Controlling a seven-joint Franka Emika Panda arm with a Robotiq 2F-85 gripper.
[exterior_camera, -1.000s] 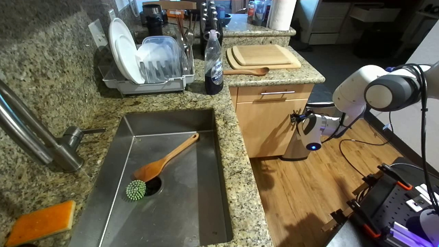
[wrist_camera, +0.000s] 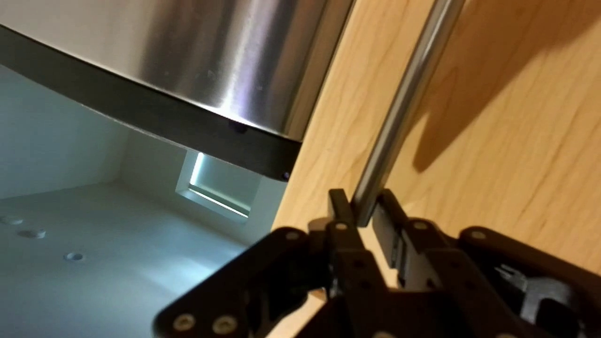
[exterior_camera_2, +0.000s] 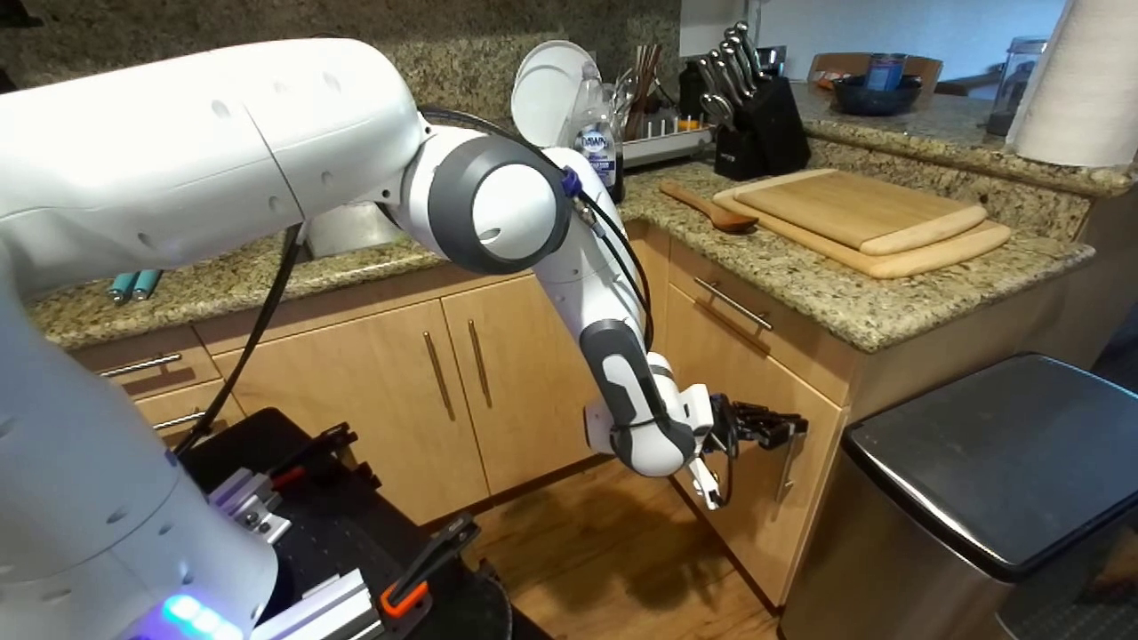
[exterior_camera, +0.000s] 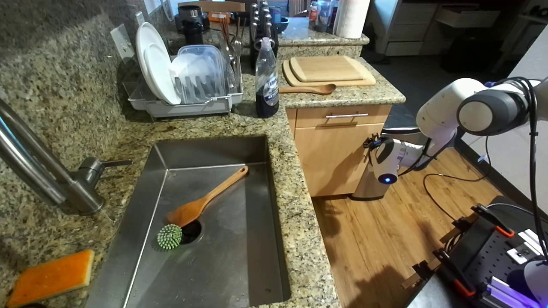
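Note:
A slim metal bar handle (wrist_camera: 406, 101) runs along the light wood cabinet door (wrist_camera: 496, 146) in the wrist view. My gripper is shut on this handle near its end, a black finger on either side of the bar. In exterior view 2 the gripper (exterior_camera_2: 797, 425) reaches the upper part of the handle (exterior_camera_2: 787, 468), and the door (exterior_camera_2: 736, 373) appears closed beneath its drawer. Exterior view 1 shows the gripper (exterior_camera: 370, 140) against the door (exterior_camera: 326, 164); the arm hides part of it, and the hold is too small to make out there.
A steel trash can (exterior_camera_2: 1003, 459) stands close beside the cabinet. Above are the drawer handle (exterior_camera_2: 733, 303) and the countertop (exterior_camera_2: 821, 288) with cutting boards (exterior_camera_2: 864, 213) and a wooden spoon (exterior_camera_2: 709, 206). Open floor (exterior_camera: 370, 236) lies in front of the door.
The hand has shifted slightly upward in exterior view 1, with its wrist tilting a little. Door, drawer and the things in the sink look the same.

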